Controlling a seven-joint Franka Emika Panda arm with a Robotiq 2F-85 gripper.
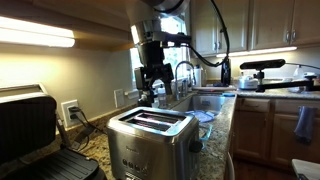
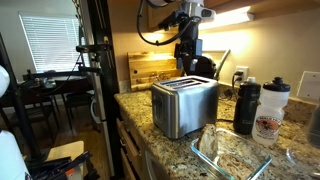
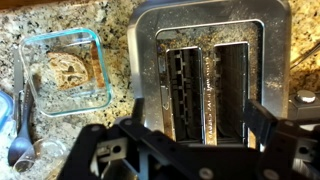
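Note:
A silver two-slot toaster stands on the counter. From above, its two dark slots look empty of bread. My gripper hangs over the toaster with its fingers spread wide apart, and nothing shows between them. In exterior view 1 the gripper points down just above the toaster top. Beside the toaster sits a clear glass dish with a slice of bread in it.
Cutlery with a dark spoon lies past the dish. A dark bottle and a clear bottle stand behind the dish. An open black grill is near the wall outlet.

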